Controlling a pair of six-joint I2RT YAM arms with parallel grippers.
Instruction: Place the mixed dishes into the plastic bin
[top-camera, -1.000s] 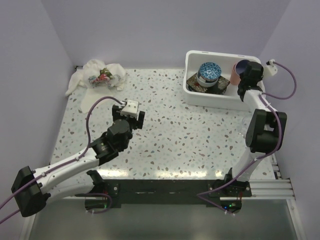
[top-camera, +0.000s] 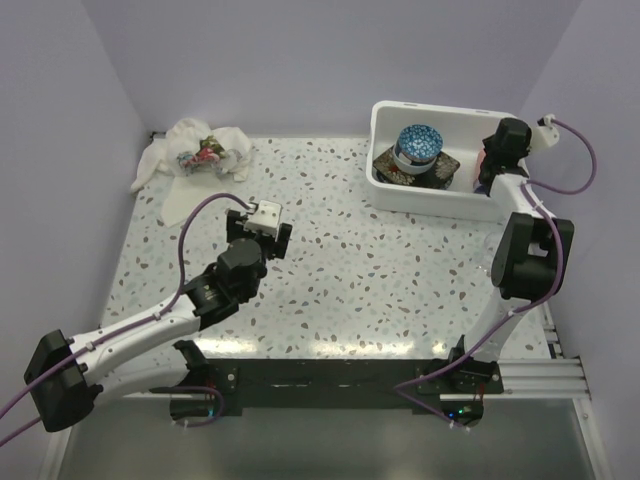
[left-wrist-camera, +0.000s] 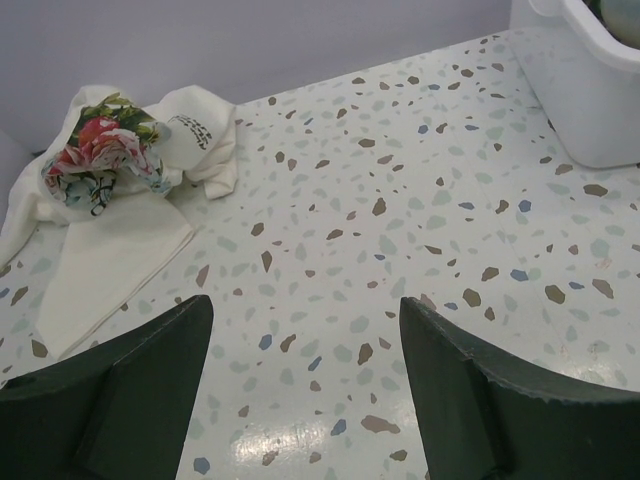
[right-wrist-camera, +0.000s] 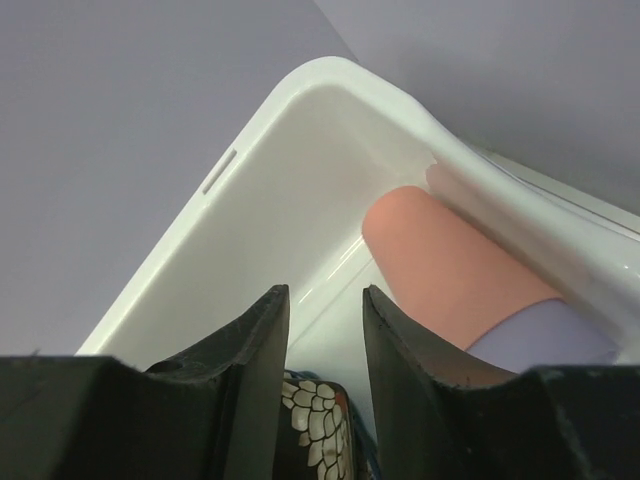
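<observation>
A white plastic bin (top-camera: 420, 202) stands at the back right of the table. Inside it, to the left, a blue patterned bowl rests on other bowls (top-camera: 418, 146), with dark patterned square plates (top-camera: 440, 172) beneath. The pink and purple cups (right-wrist-camera: 450, 270) lie on their side along the bin's wall, best seen in the right wrist view. Above them in the bin's right end my right gripper is open, its fingers apart and empty. Far from the bin, over the left part of the table, my left gripper also stands open with nothing between its fingers.
A cream cloth (top-camera: 185, 195) with a floral-patterned bundle (left-wrist-camera: 105, 150) lies at the back left. Between it and the bin the speckled table (top-camera: 340, 260) is clear. Grey walls close in the back and sides.
The pink and purple cups stood tilted by the right gripper; now they lie down in the bin, away from its fingers. The left arm has hardly moved.
</observation>
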